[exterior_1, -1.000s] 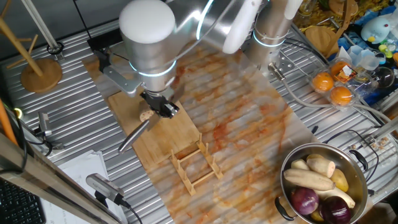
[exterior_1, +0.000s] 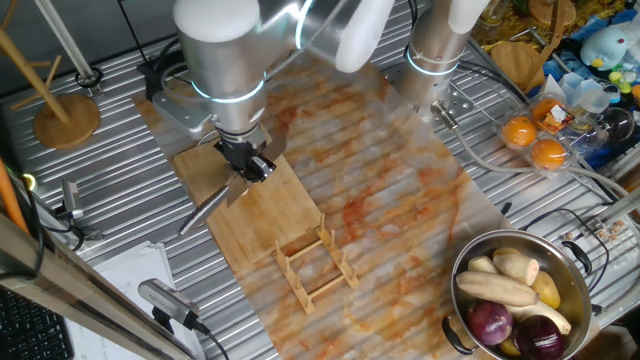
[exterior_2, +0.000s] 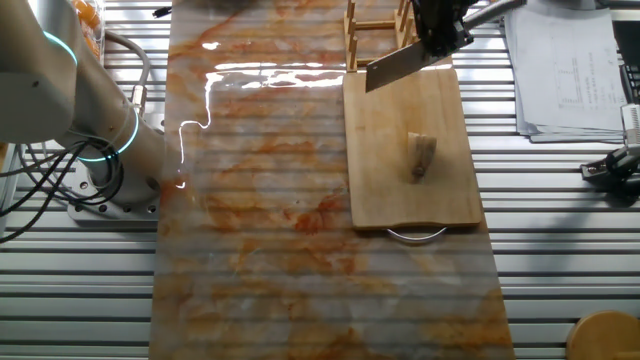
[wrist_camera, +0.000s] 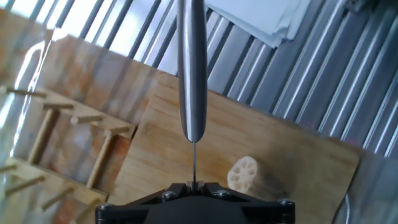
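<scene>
A kitchen knife with a metal handle (wrist_camera: 193, 74) is clamped by my gripper, whose fingers meet on the thin blade near the handle. In exterior view 2 the broad blade (exterior_2: 395, 68) hangs over the far end of the wooden cutting board (exterior_2: 375, 190). A cut lotus root piece (exterior_2: 422, 155) lies on the board, apart from the blade in that view. Its pale holed face (wrist_camera: 242, 175) shows just right of the knife in the wrist view. In exterior view 1 my gripper and the knife hide most of the root.
A wooden peg rack (exterior_1: 316, 268) stands against the board's end. A steel pot (exterior_1: 462, 290) of vegetables sits at the right. Papers (exterior_2: 568, 75) lie beside the board. The marbled mat (exterior_2: 260, 270) is clear next to the board.
In exterior view 1 the arm has shifted left and slightly up the picture, carrying the knife. The pale root seen earlier beside the gripper is now mostly covered.
</scene>
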